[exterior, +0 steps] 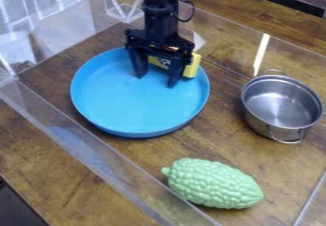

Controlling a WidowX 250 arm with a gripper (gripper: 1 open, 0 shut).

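My black gripper [158, 60] hangs over the back of a blue plate [135, 104], its fingers spread in front of a yellow object [190, 65] with a dark patch. The yellow object sits at the plate's back right rim, partly hidden by the gripper. The fingers do not grip it.
A steel pot [277, 105] stands to the right of the plate. A green bumpy vegetable [212, 183] lies at the front right. A clear plastic wall runs along the left and back. Bare wooden counter [152, 163] is free in front of the plate.
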